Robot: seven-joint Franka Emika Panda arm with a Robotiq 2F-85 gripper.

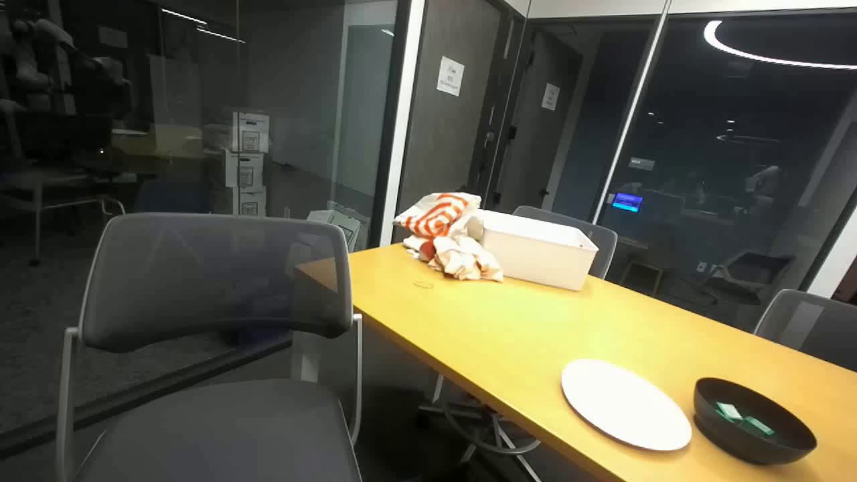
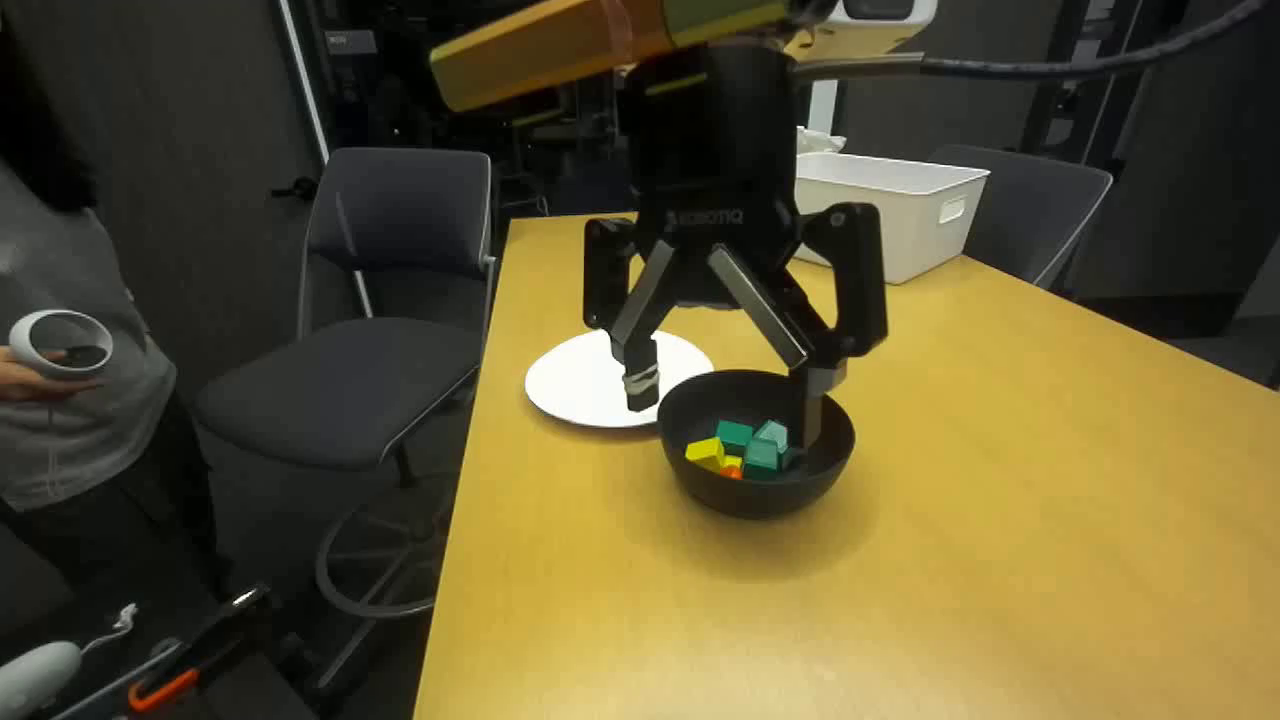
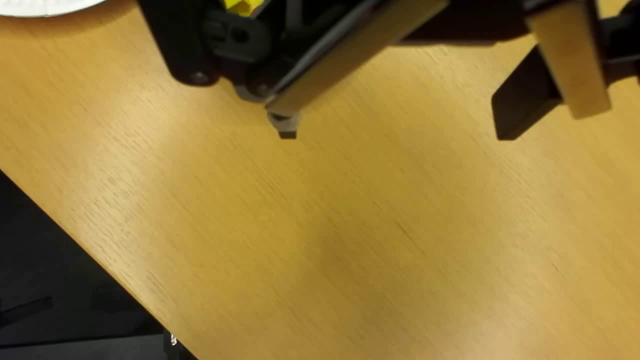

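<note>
A black bowl stands on the table, holding several blocks: green ones, a yellow one and a bit of orange. Touching or nearly touching it is a white plate, empty in exterior view 1. My gripper hangs open in front of or above the bowl in exterior view 2, with no object held between its fingers; its exact height over the rim is hard to judge. In the wrist view, the spread fingers stand over bare wood, and a yellow block peeks out at the top edge.
A white bin sits at the table's far end beside crumpled cloth or bags. Chairs line the table. A person holding a controller stands off to the left. Much of the wooden tabletop is clear.
</note>
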